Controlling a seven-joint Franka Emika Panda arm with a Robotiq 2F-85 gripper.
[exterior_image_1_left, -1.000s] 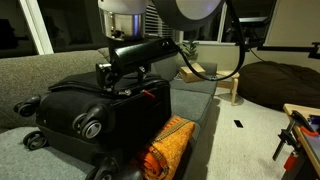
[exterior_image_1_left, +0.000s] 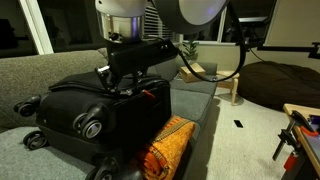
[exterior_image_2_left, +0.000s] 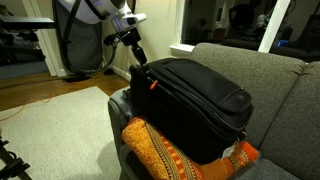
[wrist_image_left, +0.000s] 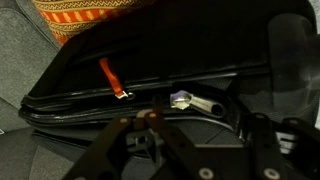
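A black suitcase (exterior_image_1_left: 110, 115) lies on the grey couch, its wheels toward the left in exterior view 1. Along its edge runs a zipper with a metal pull (wrist_image_left: 205, 104), and a red tag (wrist_image_left: 110, 73) hangs from another pull. My gripper (exterior_image_2_left: 138, 58) is at the suitcase's upper edge, close above the zipper. In the wrist view its dark fingers stand apart, with the metal pull in the space between and just ahead of them. Whether a finger touches the pull cannot be made out.
An orange patterned cushion (exterior_image_2_left: 160, 150) is pressed against the suitcase's side. The couch backrest (exterior_image_2_left: 260, 75) rises behind it. A table (exterior_image_1_left: 303, 130) stands at the far right, with open floor (exterior_image_1_left: 240, 145) between it and the couch.
My gripper has shifted only slightly at the suitcase's top edge. The suitcase and cushion show no visible movement.
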